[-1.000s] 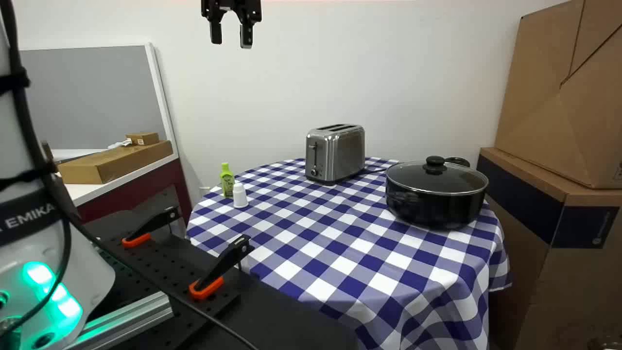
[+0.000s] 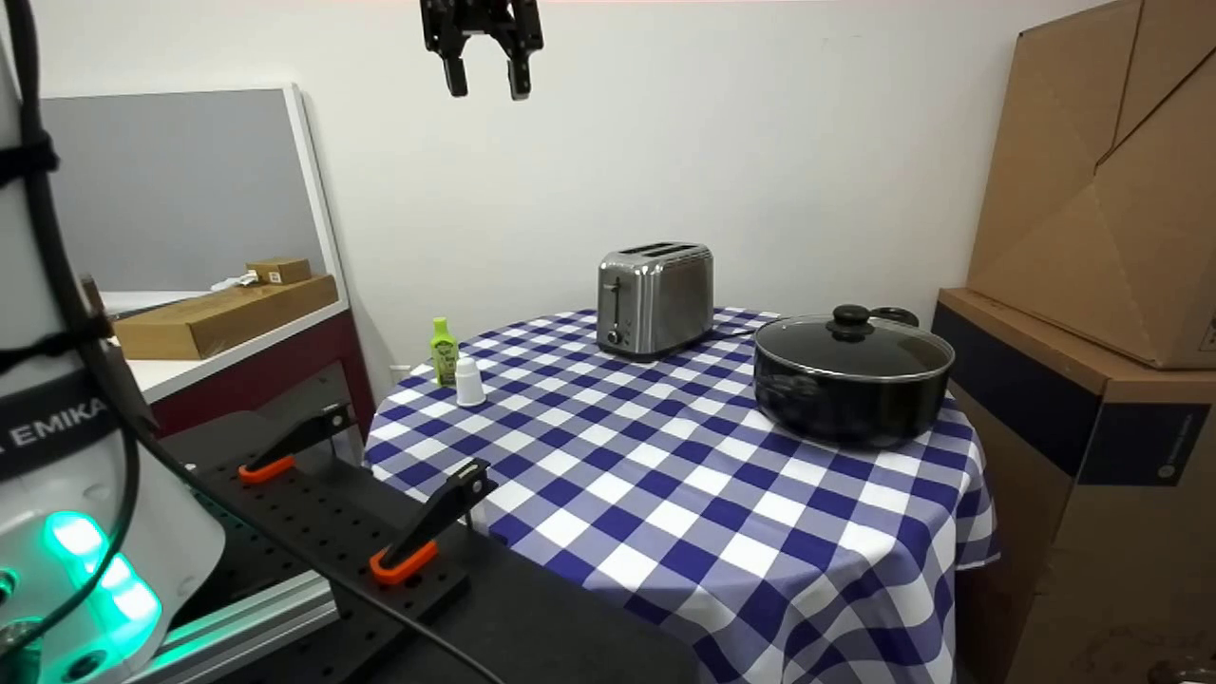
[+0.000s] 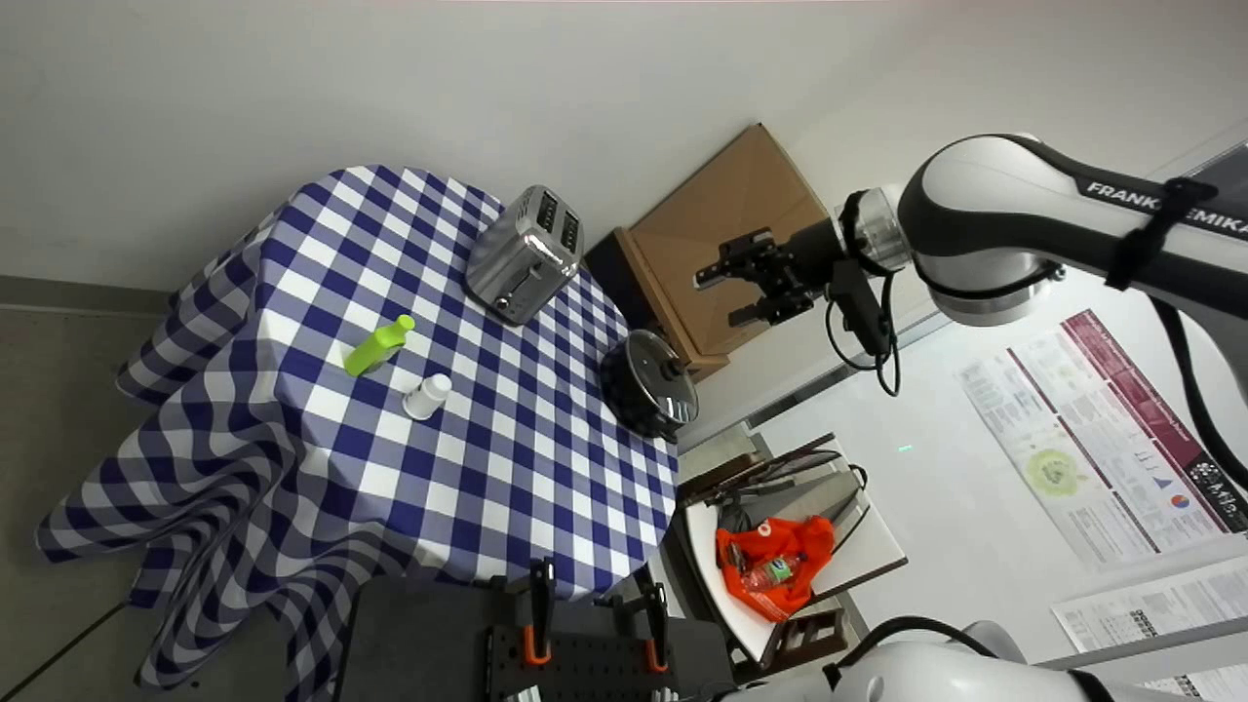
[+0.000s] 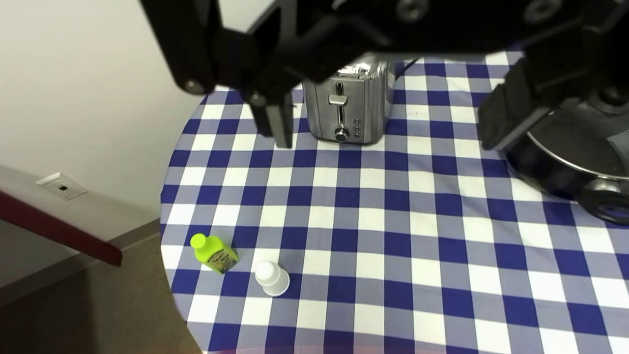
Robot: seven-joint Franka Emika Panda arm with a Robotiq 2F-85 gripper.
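Note:
High above the checkered table, my gripper (image 2: 487, 89) stands open, its fingers wide apart and nothing between them. A silver toaster (image 2: 655, 298) stands toward the back of the table. On the right side sits a black pot (image 2: 852, 388) with its glass lid (image 2: 855, 344) on. At the left edge a green bottle (image 2: 445, 352) stands upright near a small white bottle (image 2: 468, 382). From the wrist view, both the green bottle (image 4: 214, 253) and the white bottle (image 4: 271, 278) show low on the left, while my fingers partly cover the toaster (image 4: 348, 112) and pot.
Large cardboard boxes (image 2: 1049, 456) flank the table on the right. Clamps (image 2: 433, 519) rise along the black base (image 2: 547, 616) at the table's near edge. The middle of the checkered cloth (image 2: 616, 456) is clear. A wall closes off the back.
In exterior view 1 my open gripper has shifted a little to the right and slightly lower. The toaster, pot and both bottles have not moved.

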